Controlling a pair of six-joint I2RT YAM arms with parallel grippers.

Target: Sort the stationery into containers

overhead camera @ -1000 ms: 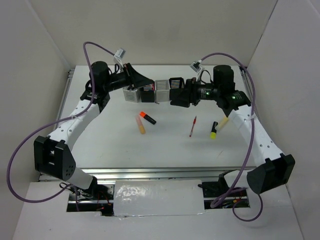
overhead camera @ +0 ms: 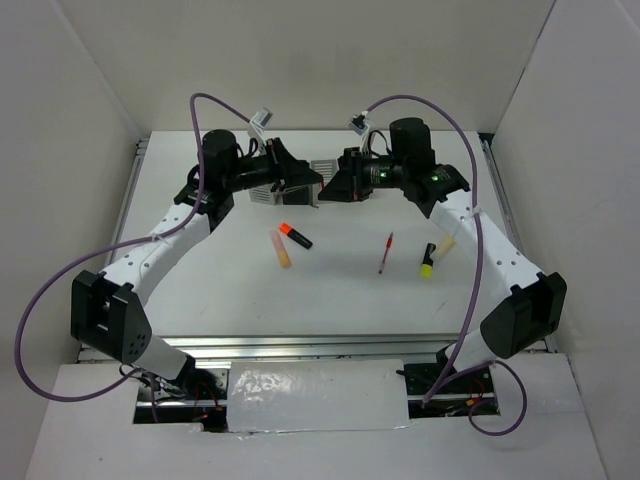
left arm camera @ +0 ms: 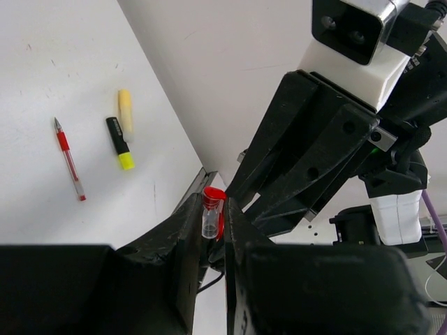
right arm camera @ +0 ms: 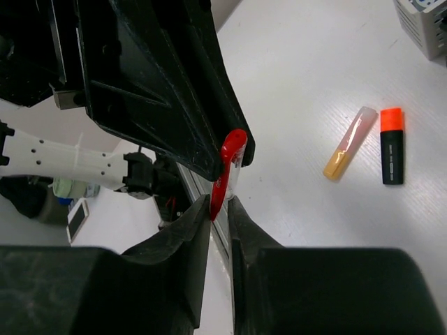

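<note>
My left gripper is shut on a small red-and-clear piece [left arm camera: 214, 197] that looks like a pen cap. Facing it, my right gripper is part open, the cap's red clip [right arm camera: 228, 167] reaching down to the narrow gap between its fingertips. An uncapped red pen [overhead camera: 386, 253] lies right of the table's middle. To its right rest a black-and-yellow highlighter [overhead camera: 428, 260] and a pale yellow stick [overhead camera: 445, 246]. Left of centre lie a black-and-orange highlighter [overhead camera: 296, 236] and a pink-and-orange tube [overhead camera: 280, 249].
Slotted containers, two white [overhead camera: 264, 194] and two black [overhead camera: 296, 197], stand in a row toward the back, partly covered by both grippers. The front of the white table [overhead camera: 300, 305] is free.
Both grippers have come together above the containers, the left moving right with the red piece and the right moving left. Table items have stayed put.
</note>
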